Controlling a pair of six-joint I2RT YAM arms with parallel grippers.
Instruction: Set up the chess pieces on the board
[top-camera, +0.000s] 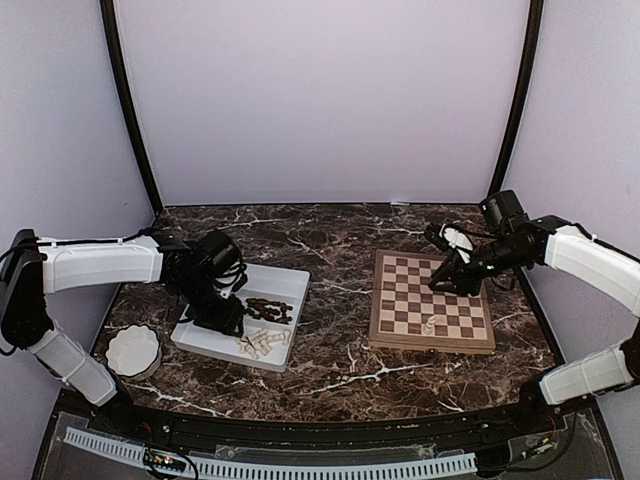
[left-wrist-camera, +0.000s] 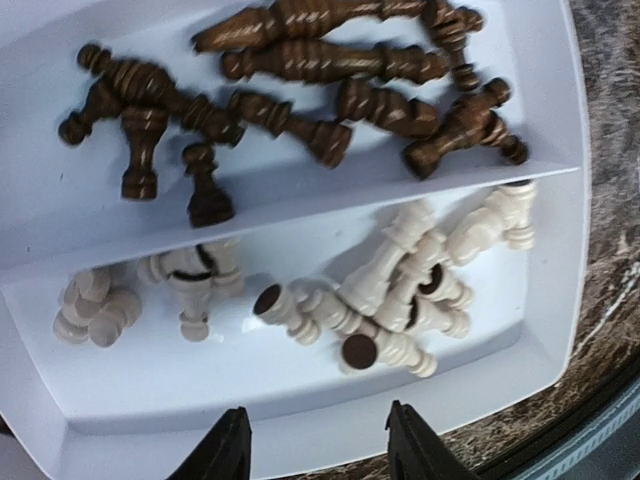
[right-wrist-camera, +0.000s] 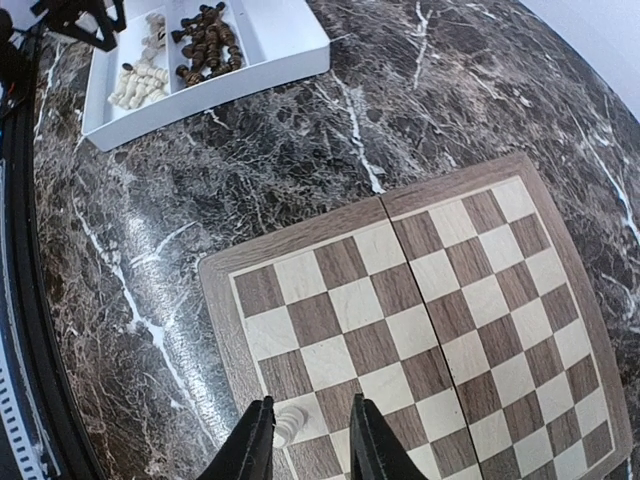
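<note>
One white chess piece (right-wrist-camera: 288, 425) stands on the chessboard (top-camera: 382, 345), on a square along the board's near edge in the top view. My right gripper is open above the board, its fingers apart and clear of that piece. White pieces (left-wrist-camera: 385, 265) lie jumbled in one compartment of the tray (left-wrist-camera: 250, 415), and dark pieces (left-wrist-camera: 335, 62) lie in the compartment beside it. Over the white pieces' compartment, near the tray's outer wall, my left gripper hangs open, nothing between its fingers.
A white round bowl (top-camera: 134, 351) sits left of the tray. Bare dark marble table (top-camera: 335, 290) separates tray and board. A thin divider (left-wrist-camera: 310, 215) parts the dark pieces from the white ones.
</note>
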